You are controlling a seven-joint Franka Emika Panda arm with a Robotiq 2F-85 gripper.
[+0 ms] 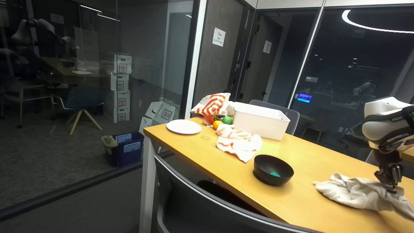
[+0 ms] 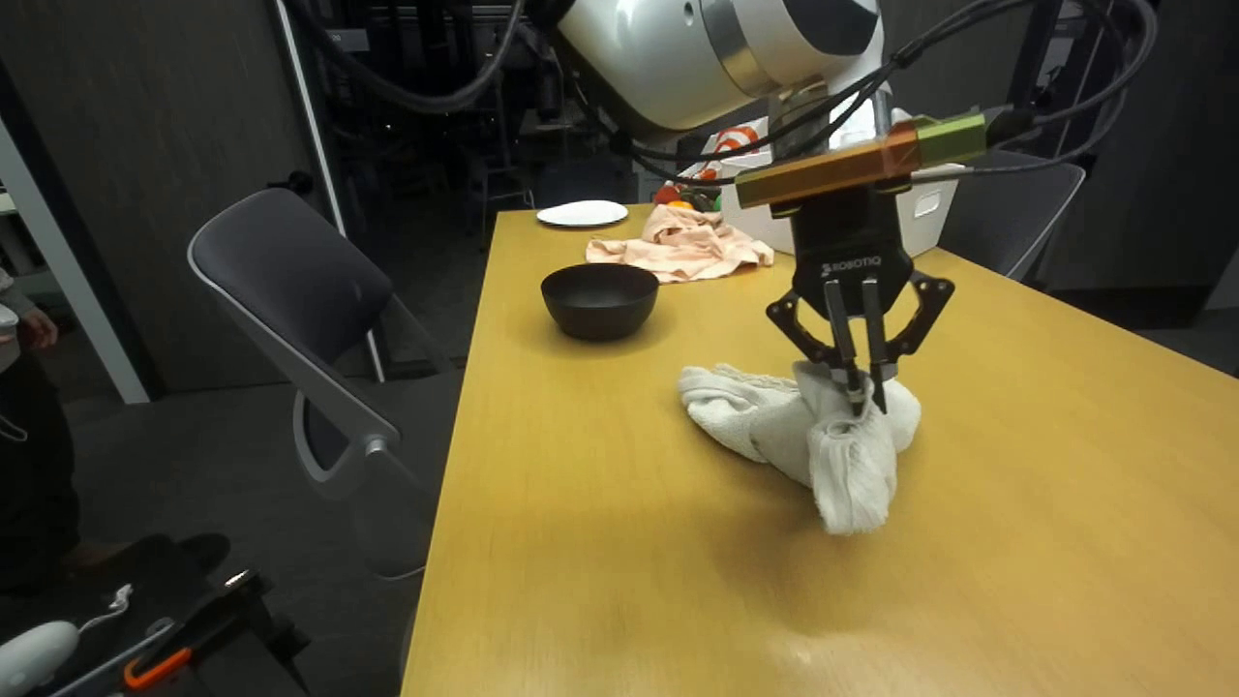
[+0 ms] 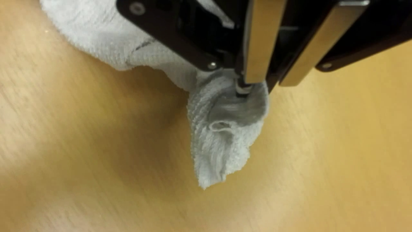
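Observation:
A pale grey-white towel (image 1: pixel 355 192) lies bunched on the right part of the table in exterior view 1. My gripper (image 2: pixel 865 395) is shut on a fold of it. In exterior view 2 the held part of the towel (image 2: pixel 854 459) is lifted, and its loose end hangs towards the camera. The rest of the cloth trails behind on the wood. Seen from the wrist, the hanging end of the towel (image 3: pixel 220 147) drops below the fingers (image 3: pixel 266 42), with a small loop on it. The exact pinch is partly hidden by folds.
A black bowl (image 1: pixel 273 169) with something green inside stands left of the towel. Farther back are an orange-patterned cloth (image 1: pixel 238 141), a white plate (image 1: pixel 184 126), a white bin (image 1: pixel 260 120) and some fruit. Bare table (image 2: pixel 581 523) surrounds the towel.

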